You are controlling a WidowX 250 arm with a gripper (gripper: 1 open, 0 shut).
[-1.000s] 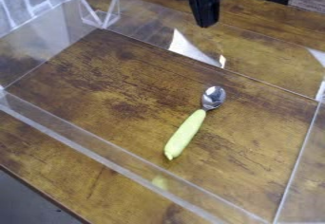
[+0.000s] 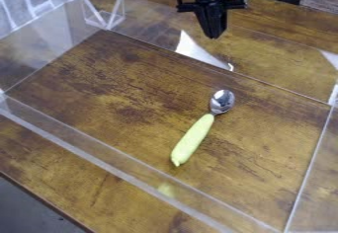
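My black gripper (image 2: 211,26) hangs at the top centre of the camera view, above the back part of the wooden board, its fingers pointing down and close together with nothing visible between them. Well below it lies a spoon with a shiny steel head (image 2: 222,102) and a long pale yellow-green handle (image 2: 193,140), angled toward the lower left.
Clear acrylic walls (image 2: 99,176) surround the wooden work surface (image 2: 106,109), which is bare apart from the spoon. A white triangular patch (image 2: 199,51) shows by the back wall, below the gripper. White railing bars stand at the top left.
My gripper has moved slightly down over the last second. The spoon has not moved.
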